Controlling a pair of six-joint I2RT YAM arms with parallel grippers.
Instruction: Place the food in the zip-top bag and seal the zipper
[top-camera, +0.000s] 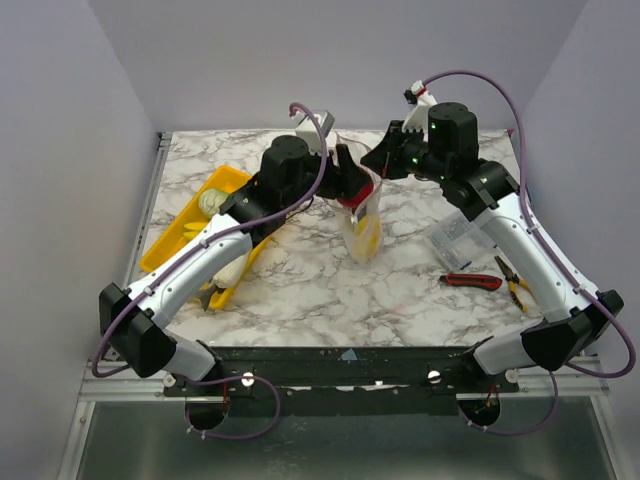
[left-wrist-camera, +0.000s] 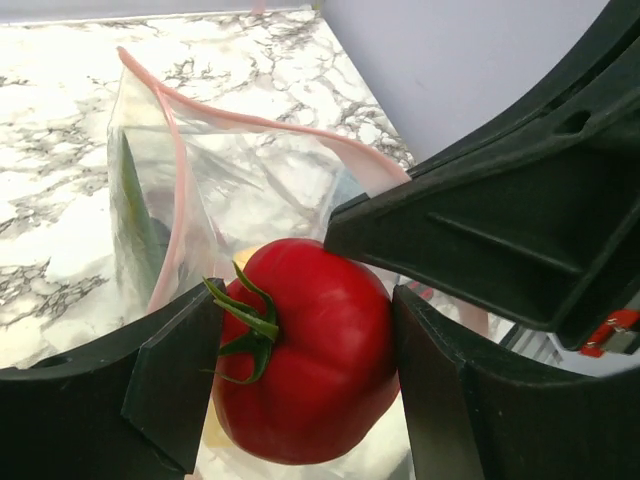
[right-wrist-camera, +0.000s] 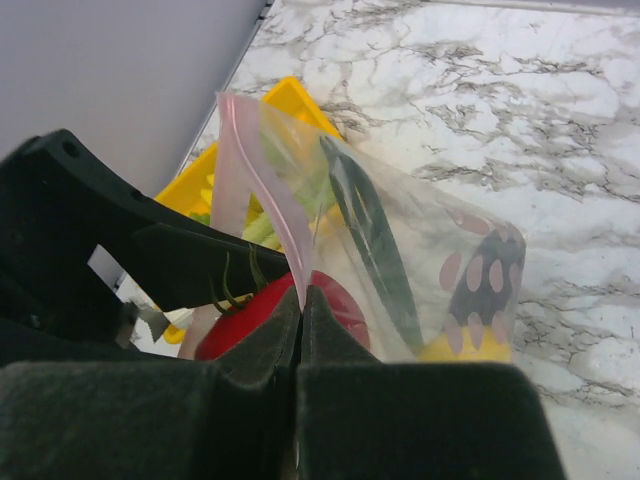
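Observation:
Between the fingers of my left gripper is a red tomato (left-wrist-camera: 315, 365) with a green stem, the fingers shut on it. The clear zip bag (top-camera: 362, 240) stands upright with its pink-edged mouth spread, and the tomato is at that mouth, with bag film around it. My right gripper pinches the bag's pink rim (right-wrist-camera: 262, 185). In the right wrist view the left gripper's dark finger hides part of the tomato (right-wrist-camera: 345, 310). Something yellow (top-camera: 369, 238) shows inside the lower bag.
At left stands a yellow tray (top-camera: 150, 262) with a pale green cabbage (top-camera: 212, 202) and other vegetables. Right of the bag lie a clear container (top-camera: 460, 243), a red box cutter (top-camera: 471, 281) and pliers (top-camera: 515, 285). Bare table lies in front of the bag.

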